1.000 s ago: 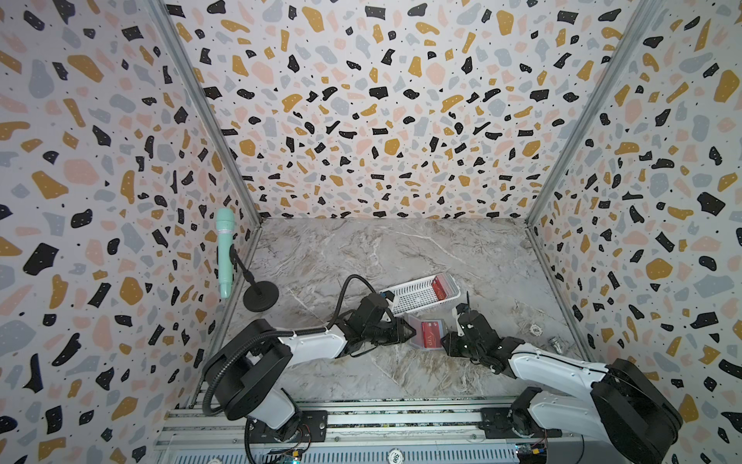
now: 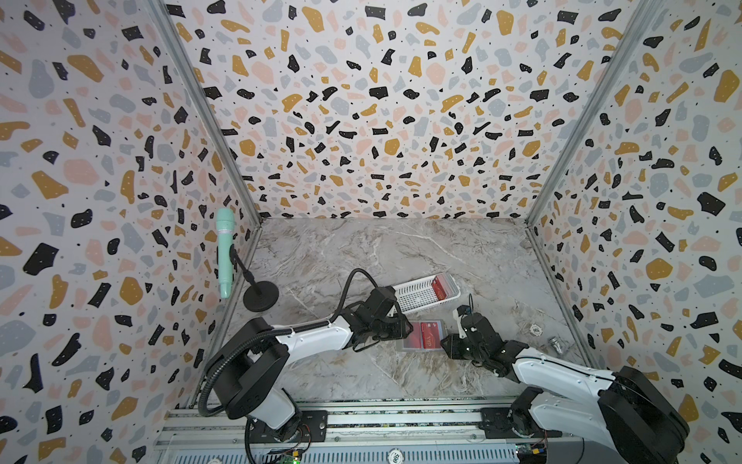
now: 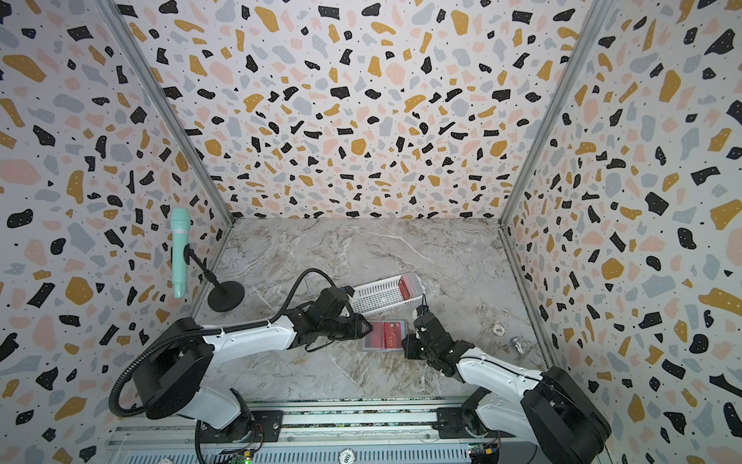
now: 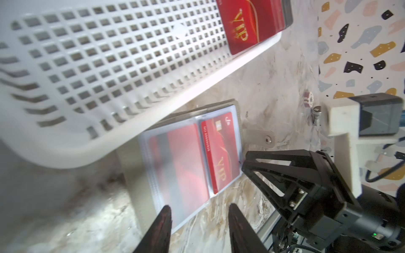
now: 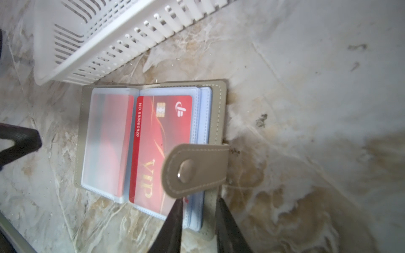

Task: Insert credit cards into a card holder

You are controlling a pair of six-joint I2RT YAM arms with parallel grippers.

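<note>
The card holder (image 4: 178, 168) lies spread on the table, its clear sleeves turned to both sides. In its right-hand sleeve sits a red VIP card (image 5: 147, 122). A red card (image 4: 166, 145) with a dark stripe shows through the frosted left-hand sleeve. My left gripper is at the holder's left side, fingers parted and nothing visible between them. At the right edge is my right gripper, also parted; the holder's cover edge runs close by its fingertips, and contact cannot be told. The beige snap strap (image 5: 206, 164) sticks up over the right-hand card.
A white slotted basket (image 2: 417, 296) stands just behind the holder, with red VIP cards (image 4: 253, 23) at its right end. A microphone on a stand (image 2: 261, 294) is at far left. Small items, including a round disc (image 2: 535, 330), lie at far right. The table's back is clear.
The left-hand side, greyish a second ago, now shows red. The right gripper has barely moved.
</note>
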